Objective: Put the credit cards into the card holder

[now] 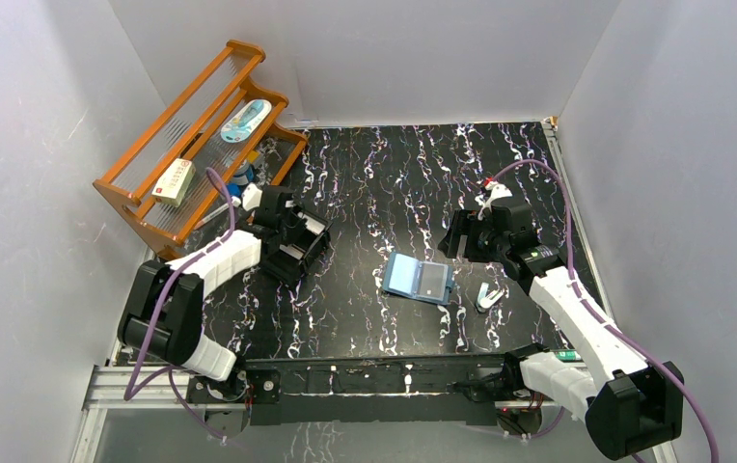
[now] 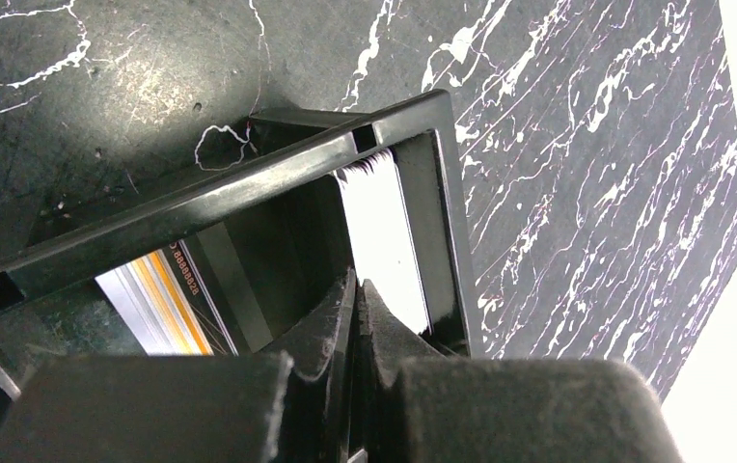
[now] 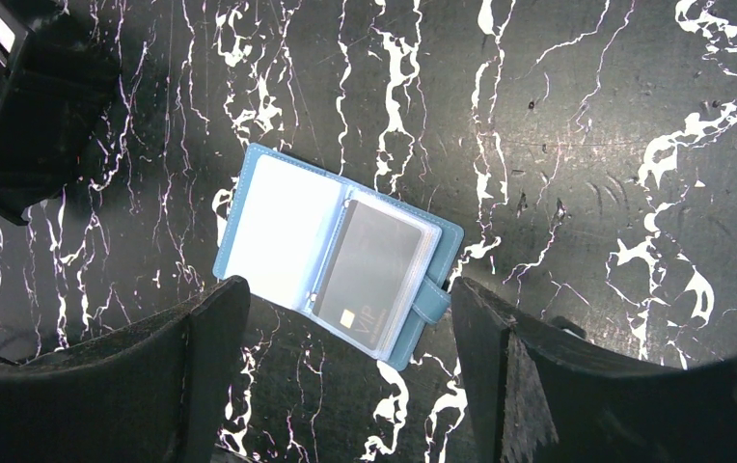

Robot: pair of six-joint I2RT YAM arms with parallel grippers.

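My left gripper is shut, its tips down over a black tray (image 2: 220, 188), beside a stack of white cards (image 2: 376, 231) in its end slot; nothing clearly shows between the tips. Orange-striped cards (image 2: 157, 299) lie in another part of the tray. A light-blue card holder (image 3: 283, 217) lies open on the table, a grey VIP card (image 3: 365, 270) in its clear sleeve. Above it and to the right, in the top view, my right gripper (image 1: 457, 234) hangs open with nothing between its fingers.
A wooden rack (image 1: 220, 68) with boxes and other items stands at the back left, behind the tray. A small white-and-grey object (image 1: 490, 299) lies right of the holder. The back middle of the table is clear.
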